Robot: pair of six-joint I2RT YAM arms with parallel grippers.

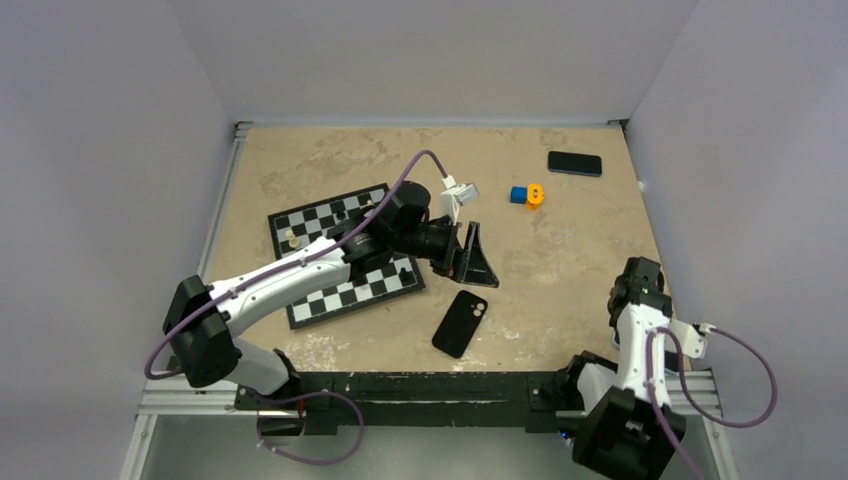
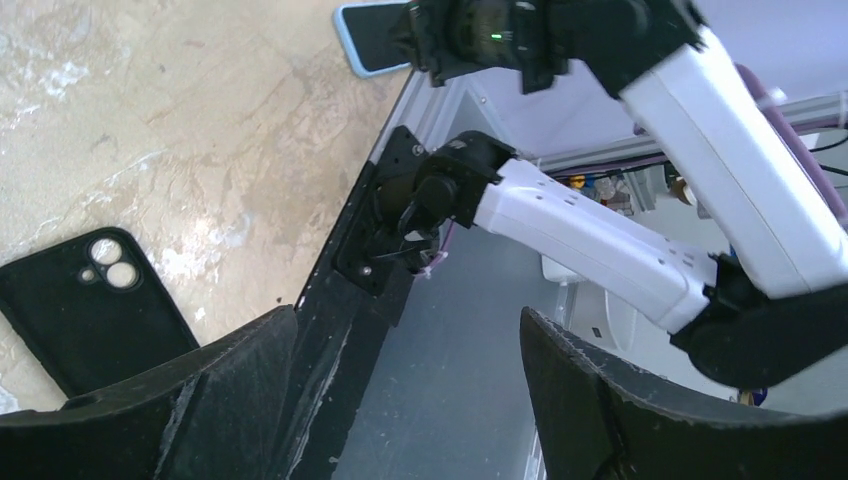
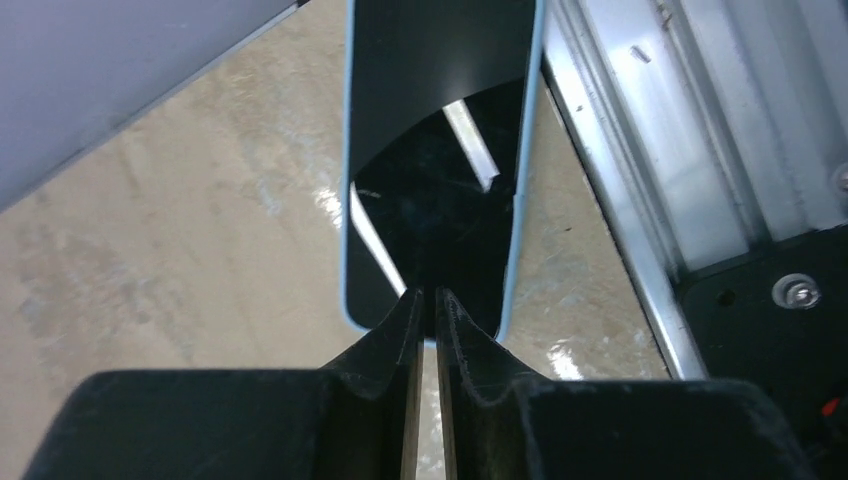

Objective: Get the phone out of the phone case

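Observation:
A black phone case [image 1: 460, 323] lies flat at the front middle, camera cut-outs uppermost; part of the same case [image 2: 88, 325] shows in the left wrist view. Above and beyond it hovers my left gripper, fingers wide and empty. A light-blue-edged phone [image 3: 440, 55] lies on the table in the right wrist view, its dark screen up. The tips of my right gripper appear over one short end of that phone, shut with nothing visible between them; contact cannot be judged. The right arm mostly hides this phone from above.
A dark phone [image 1: 574, 163] lies at the back right. Nearer the middle sits a blue and orange object [image 1: 527, 195]. A chessboard [image 1: 400, 285] with a few pieces lies under the left arm. The table's centre is beneath my left gripper.

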